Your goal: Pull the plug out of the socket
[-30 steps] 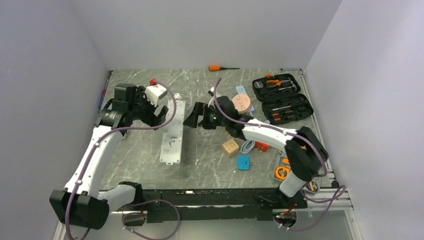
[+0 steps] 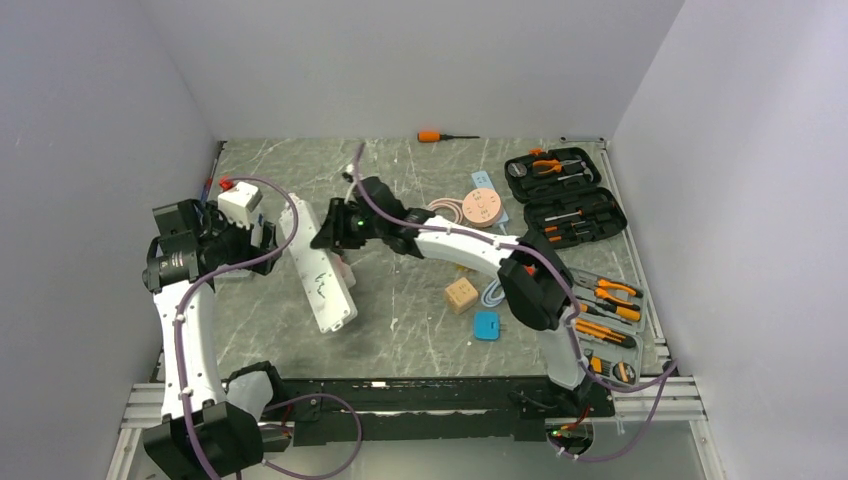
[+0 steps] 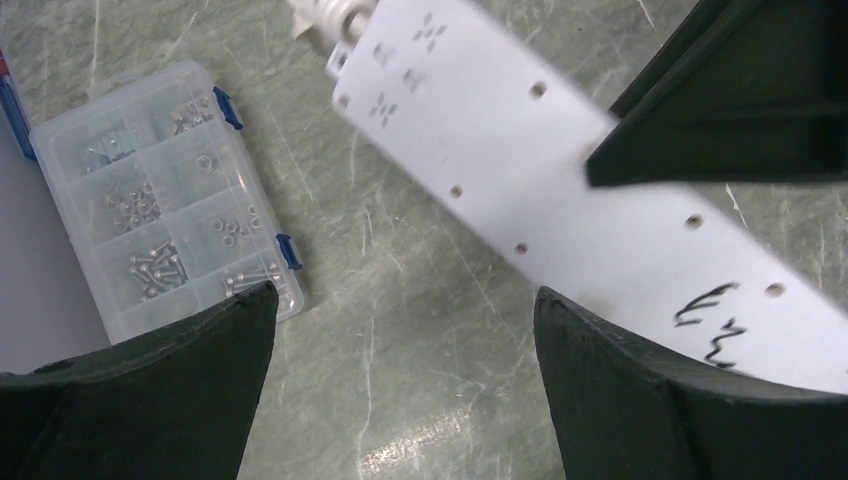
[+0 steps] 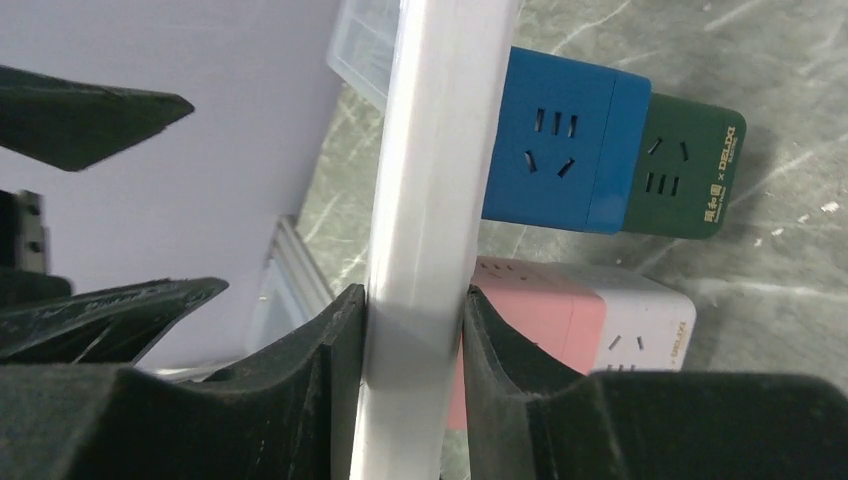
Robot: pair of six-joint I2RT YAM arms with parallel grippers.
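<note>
The long white power strip (image 2: 319, 275) lies tilted at the centre-left, with my right gripper (image 2: 335, 232) shut on its side; in the right wrist view its fingertips (image 4: 340, 340) press on the white edge of the strip (image 4: 430, 200). Blue (image 4: 565, 140), green (image 4: 680, 170) and pink-and-white plugs (image 4: 545, 320) show along it. My left gripper stands open left of the strip, nothing between its fingers; in its view the strip's marked face (image 3: 480, 140) fills the upper right.
A clear parts box (image 3: 160, 200) lies at the left. Toolboxes (image 2: 567, 215), cables, a round pink socket (image 2: 482, 206), a wooden-coloured block (image 2: 461, 293) and a blue plug (image 2: 486, 326) occupy the right. A screwdriver (image 2: 430, 136) lies at the back.
My right gripper has moved left and shut on the strip, which has turned and shifted left. My left arm has moved left, away from the strip.
</note>
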